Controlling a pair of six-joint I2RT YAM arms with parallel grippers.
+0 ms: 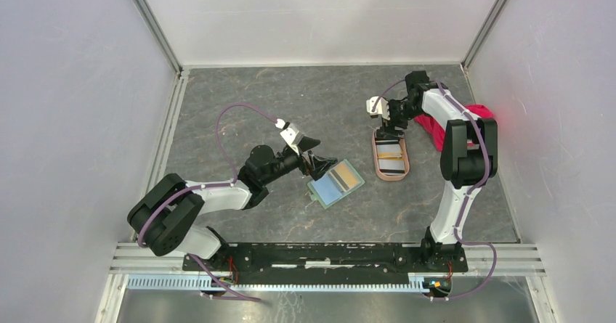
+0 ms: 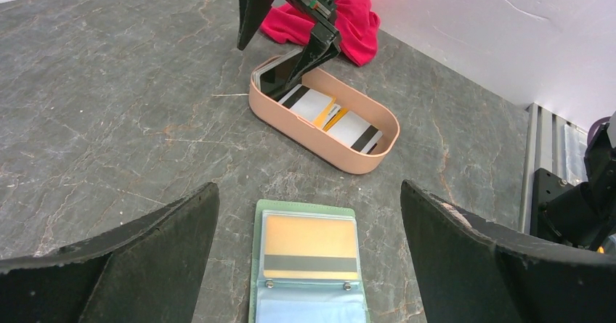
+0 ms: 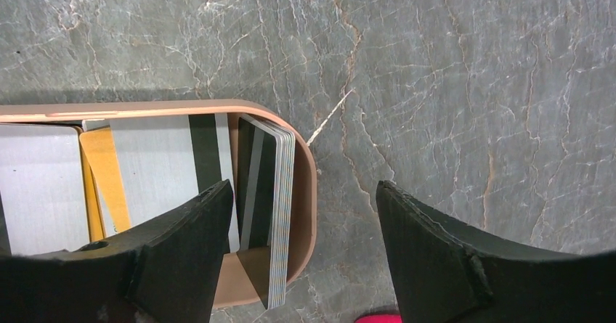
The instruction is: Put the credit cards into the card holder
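The pink box (image 1: pixel 375 165) holds several cards, white and yellow ones lying toward its near side. At its far end a stack of cards (image 3: pixel 279 214) leans on edge against the rounded wall. My right gripper straddles that end wall, open, one finger inside the box and the other outside; the stack stands between them with a gap to the outer finger. The card holder (image 2: pixel 309 313), pale blue with a green border, has an orange card (image 2: pixel 311 236) with a grey stripe in its upper part. Over it my left gripper stands open and empty.
Crumpled red cloth (image 1: pixel 476 110) lies right of the box, beneath the right arm. Bare grey table (image 1: pixel 290 91) extends across the back and left.
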